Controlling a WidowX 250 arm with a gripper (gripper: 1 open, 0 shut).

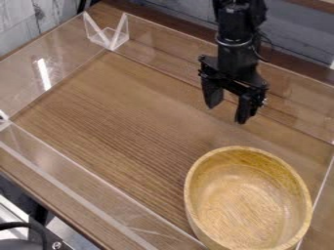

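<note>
My gripper (229, 98) hangs over the right rear of the wooden table (111, 137), its black arm reaching down from the top edge. Its dark fingers are apart and open, with no object visible between them. A large yellow oval tub (248, 168) stands at the front right.
A clear acrylic holder (104, 34) sits at the back left, and another clear piece shows at the left edge. Black cables lie at the bottom left. The middle and left of the table are bare wood.
</note>
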